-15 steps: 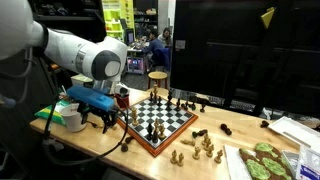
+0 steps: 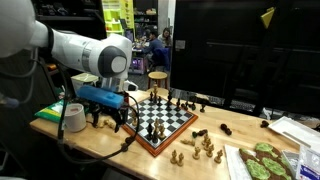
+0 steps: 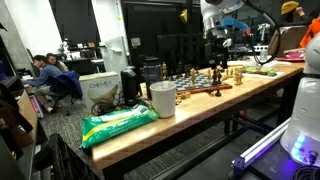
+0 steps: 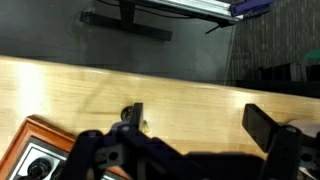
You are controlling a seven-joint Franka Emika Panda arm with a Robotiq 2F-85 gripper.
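Observation:
My gripper is open over the pale wooden table, its black fingers [image 4: 262, 128] wide apart and nothing held between them. Close to the left finger in the wrist view, a small dark chess piece [image 4: 127, 113] stands on the wood. A corner of the chessboard [image 4: 22, 135] shows at the lower left with a dark piece on it. In exterior view 1 the board [image 2: 172, 112] carries several dark and light pieces, and the arm hangs over the table left of it. The fingertips are hard to make out there.
A white cup [image 3: 163, 98] and a green bag [image 3: 118, 124] stand near the table's end. Several light pieces [image 2: 178, 157] are on the wood right of the board. Farther right lie a patterned green-brown item [image 2: 262, 165] and a white tray [image 2: 295, 131].
The arm has shifted a little to the right in exterior view 1, and its cable hangs differently. The board and its pieces look unmoved.

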